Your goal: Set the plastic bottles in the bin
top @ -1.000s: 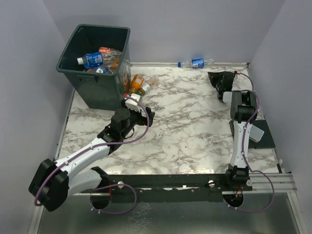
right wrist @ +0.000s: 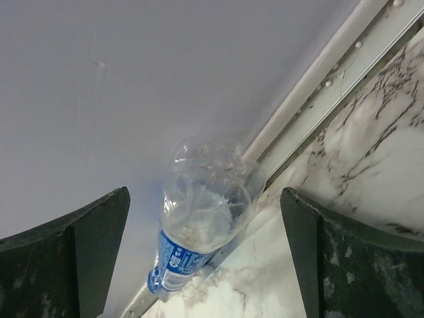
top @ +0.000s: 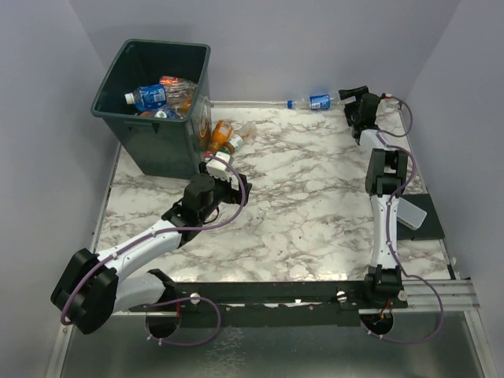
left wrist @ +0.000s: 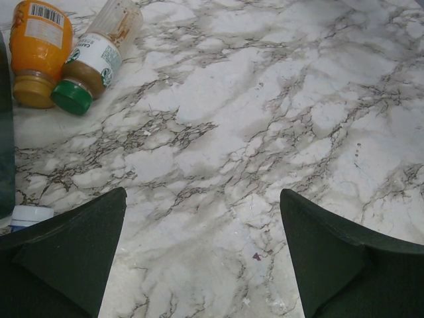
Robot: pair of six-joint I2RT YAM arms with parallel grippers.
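A clear bottle with a blue label (top: 319,102) lies along the back wall; in the right wrist view this bottle (right wrist: 205,205) lies between the fingertips of my open right gripper (top: 352,101). My left gripper (top: 234,189), open and empty, hovers over marble floor beside the dark green bin (top: 126,134), which holds several bottles. An orange bottle (left wrist: 41,46) and a green-capped bottle (left wrist: 93,63) lie by the bin, with a further white cap (left wrist: 32,213) partly in view.
A black board with a light rectangular object (top: 411,213) lies under the right arm at the right edge. Walls enclose the back and sides. The middle of the marble surface (top: 299,181) is clear.
My right gripper has moved toward the back wall, up to the end of the blue-labelled bottle. The left arm has shifted slightly to the right.
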